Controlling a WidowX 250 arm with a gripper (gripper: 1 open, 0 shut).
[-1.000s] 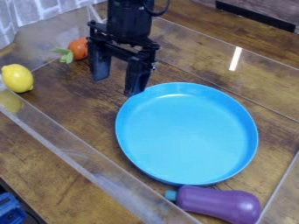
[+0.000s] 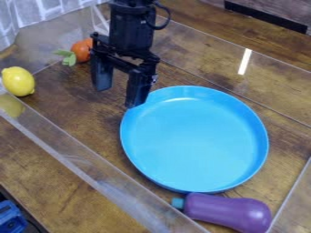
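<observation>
My black gripper point(image 2: 123, 79) hangs from the top middle over the wooden board, open, with its two fingers apart and no object clearly between them. It is just behind a light blue plate point(image 2: 194, 141). An orange carrot-like toy point(image 2: 82, 49) with green leaves lies behind its left finger. A yellow lemon point(image 2: 17, 80) sits at the far left, and a purple eggplant point(image 2: 228, 210) lies at the bottom right, in front of the plate.
Clear plastic walls run along the left and right sides. A blue object point(image 2: 7, 220) shows in the lower left corner. Bare wood lies left of the plate and at the back right.
My gripper has shifted slightly; the plate, lemon, orange toy and eggplant stay where they were.
</observation>
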